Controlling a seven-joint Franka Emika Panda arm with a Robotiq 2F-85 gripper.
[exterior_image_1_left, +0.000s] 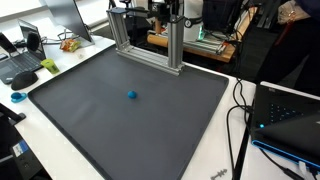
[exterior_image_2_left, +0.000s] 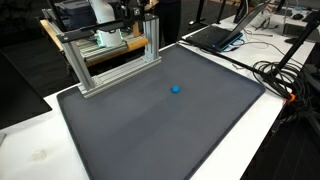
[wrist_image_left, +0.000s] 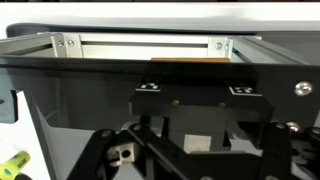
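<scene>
In the wrist view my gripper has its two dark fingertips set apart, and nothing clearly shows held between them. A tan or orange surface (wrist_image_left: 190, 60) appears just past the fingertips, partly hidden by them. A small blue object (exterior_image_1_left: 132, 95) lies alone on the dark grey mat (exterior_image_1_left: 100, 125); exterior view 2 also shows the blue object (exterior_image_2_left: 175, 89) well away from the arm. The gripper is hard to make out among the dark parts at the top of both exterior views.
A silver metal frame (exterior_image_2_left: 120, 75) stands at one edge of the mat. A laptop (exterior_image_2_left: 222, 35) and tangled cables lie beyond another side. Dark equipment (exterior_image_1_left: 285, 120) and a loose cable are on the right in exterior view 1. Most of the mat is bare.
</scene>
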